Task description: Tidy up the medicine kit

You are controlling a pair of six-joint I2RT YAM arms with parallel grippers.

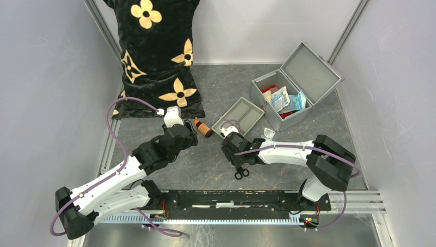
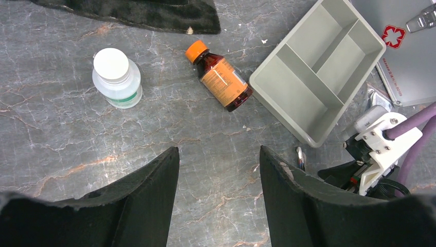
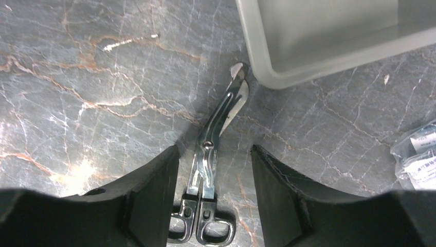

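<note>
Black-handled scissors (image 3: 207,149) lie closed on the grey floor, their blades toward the tray corner in the right wrist view. My right gripper hangs over them with its fingers apart, one on each side; I see no contact. An empty grey divided tray (image 2: 318,67) rests beside an orange-labelled brown bottle (image 2: 221,80) lying on its side. A white bottle (image 2: 117,78) stands upright at the left in the left wrist view. My left gripper is open, bare floor between its fingers. The grey medicine box (image 1: 280,100) has its lid up and holds several packets.
Small clear packets (image 3: 419,157) lie to the right of the scissors. A black patterned cloth (image 1: 159,56) covers the back left. Walls close off both sides; bare floor lies between the two arms.
</note>
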